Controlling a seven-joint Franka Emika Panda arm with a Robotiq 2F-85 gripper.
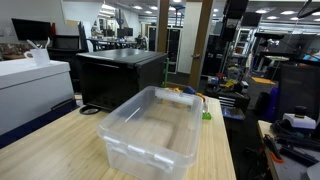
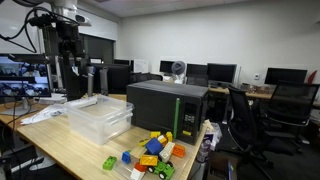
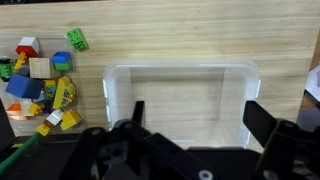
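Note:
The clear plastic bin stands on the wooden table and looks empty. From above, in the wrist view, its rim lies below my gripper, whose dark fingers are spread wide with nothing between them. In exterior view 2 the gripper hangs high over the bin. Colourful toy blocks lie outside the bin: a green block, a blue block, and a cluster with a yellow block and a wooden cube.
A black box-like appliance stands on the table behind the blocks. A white box is at the left in exterior view 1. Bare tabletop shows left of the bin. A green toy lies near the table's edge.

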